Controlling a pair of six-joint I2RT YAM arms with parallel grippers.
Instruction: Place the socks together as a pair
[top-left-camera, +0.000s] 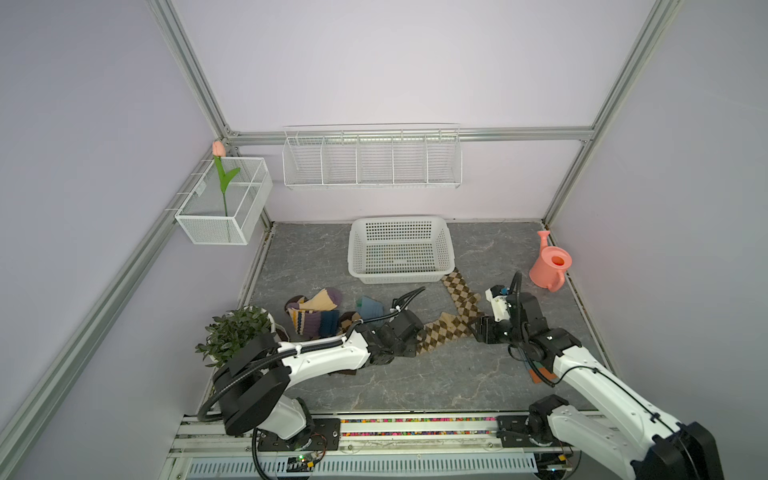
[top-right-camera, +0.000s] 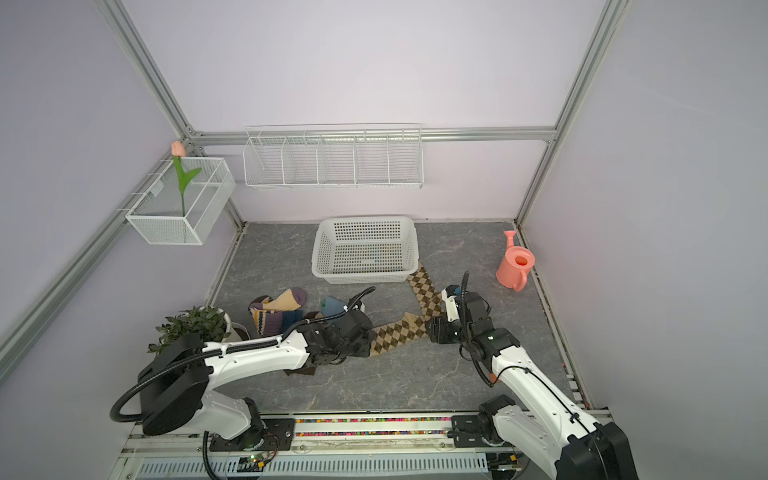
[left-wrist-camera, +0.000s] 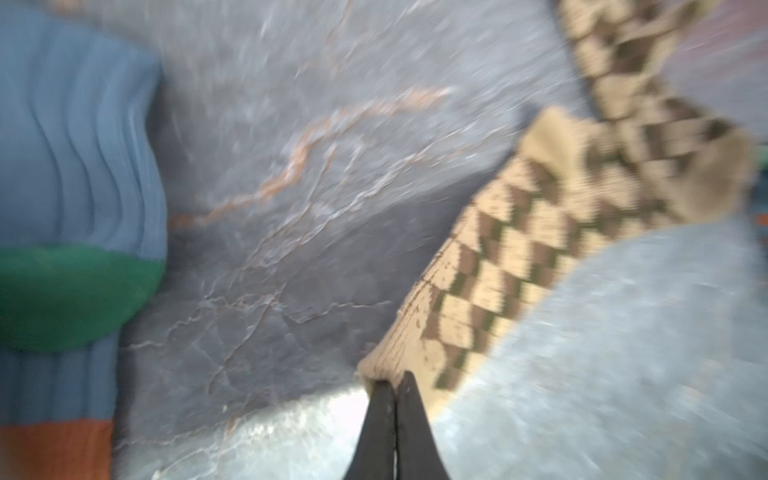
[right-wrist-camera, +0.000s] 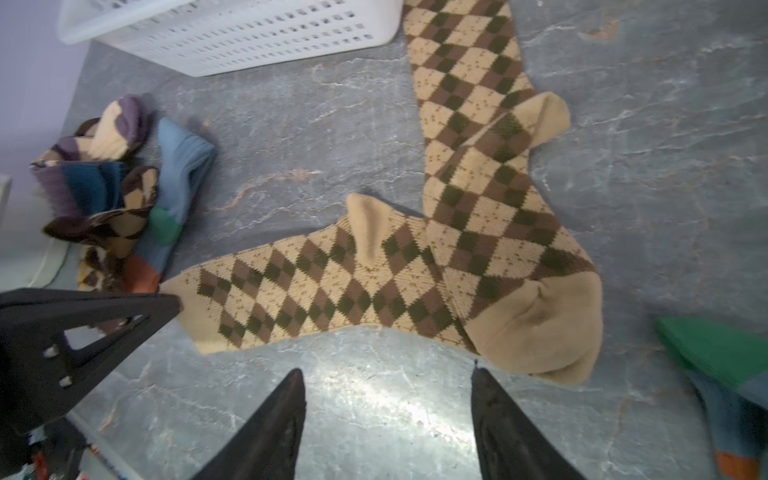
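Observation:
Two checked tan-brown socks lie on the grey tabletop right of centre: one crosswise, the other running from the basket toward the front, their foot ends touching. My left gripper is shut at the cuff of the crosswise sock; whether cloth is between its fingertips I cannot tell. My right gripper stands open above the table just in front of the socks, with nothing between its fingers. A blue, green and orange sock lies left of my left gripper; another lies at the right.
A white basket stands at the back middle. Mixed socks are piled at the left beside a plant. A pink watering can stands at the back right. Wire racks hang on the back and left walls.

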